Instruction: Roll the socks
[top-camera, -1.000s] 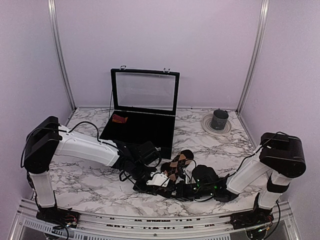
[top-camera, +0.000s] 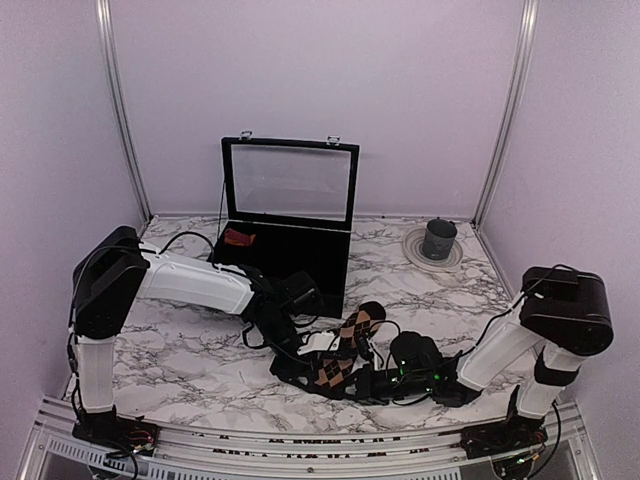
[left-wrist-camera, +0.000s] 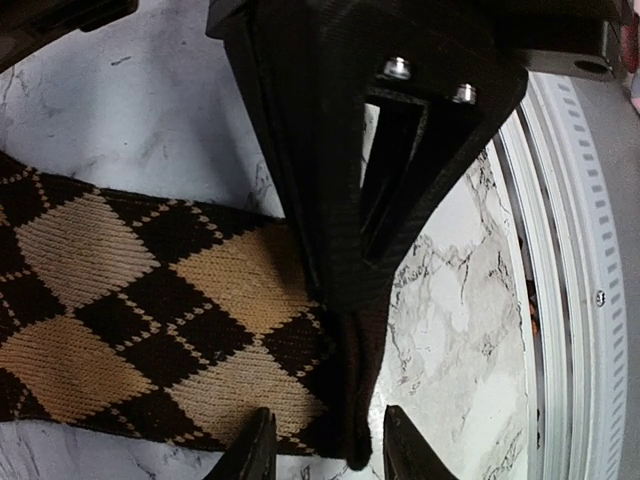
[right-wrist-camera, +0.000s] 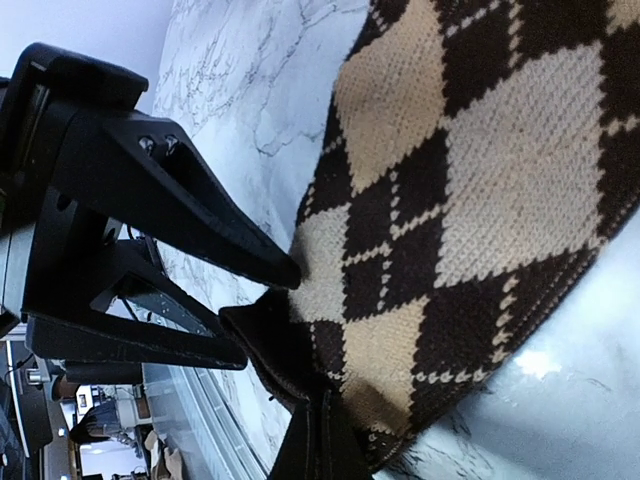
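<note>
The dark argyle sock (top-camera: 335, 372), with tan and grey diamonds, lies on the marble table at front centre, its toe (top-camera: 373, 311) pointing back. Whether a second one lies beneath cannot be told. In the left wrist view the end fold of the sock (left-wrist-camera: 357, 425) stands up between the parted fingertips of my left gripper. My right gripper is shut at the sock's near edge, with the fabric pinched at its tips. The right wrist view shows the left gripper's fingers (right-wrist-camera: 270, 265) apart on either side of the dark fold.
Behind the sock stands an open black case (top-camera: 290, 262) with its clear lid up and a red item (top-camera: 238, 237) inside. A grey cup (top-camera: 439, 240) on a round plate (top-camera: 413, 257) is at the back right. Both grippers are close together.
My left gripper and arm have shifted back from the table's front, uncovering more of the sock's near part. The right arm stays where it was, and so do the case and cup.
</note>
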